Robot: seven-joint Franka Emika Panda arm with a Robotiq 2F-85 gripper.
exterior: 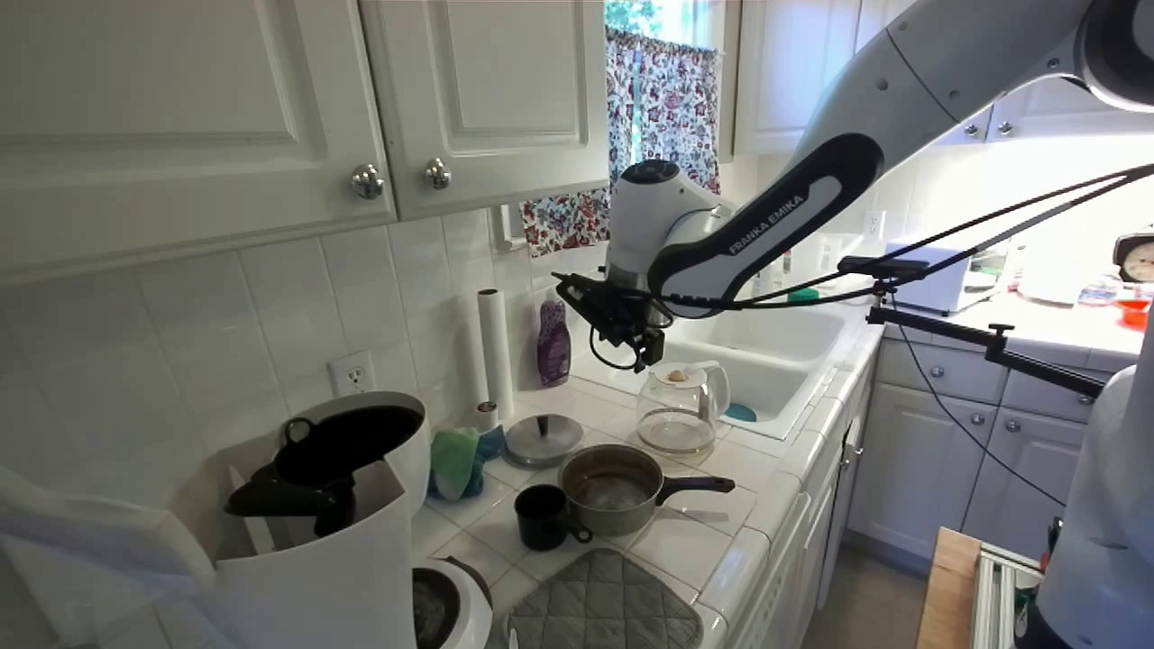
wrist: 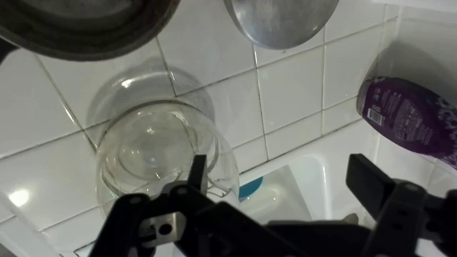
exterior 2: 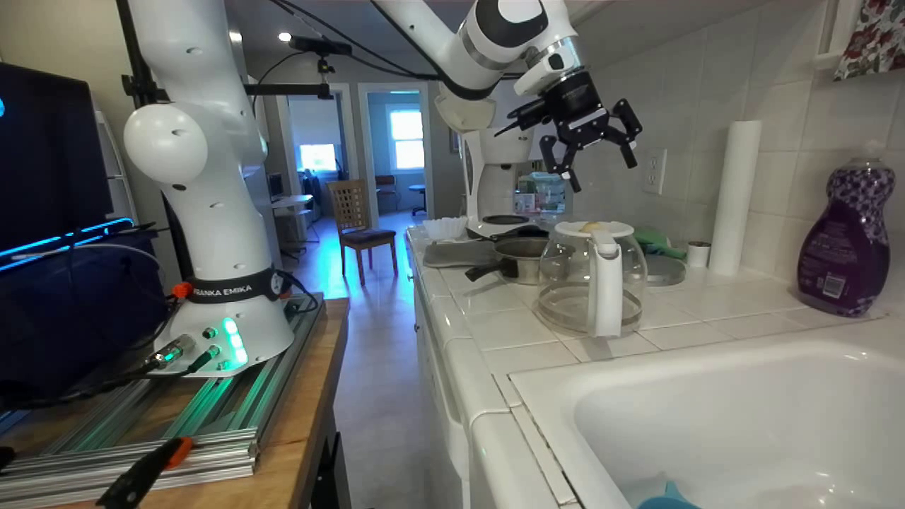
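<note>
My gripper is open with nothing between its fingers, raised above the counter near the sink. A clear glass coffee pot (exterior: 676, 415) with a white handle and lid stands upright on the tiles, below the gripper and apart from it. In the wrist view the glass pot (wrist: 158, 150) lies under the left finger, which hides part of it. A grey saucepan (exterior: 612, 492) with a dark handle sits beside a small black cup (exterior: 543, 517). Behind the saucepan lies a round metal lid (exterior: 543, 439).
A purple soap bottle (exterior 2: 846, 237) stands by the wall at the sink's corner. The white sink (exterior 2: 721, 399) borders the pot's side of the counter. A paper roll (exterior: 495, 351), a green and blue cloth (exterior: 460, 463) and a grey quilted mat (exterior: 606, 607) take up other counter space.
</note>
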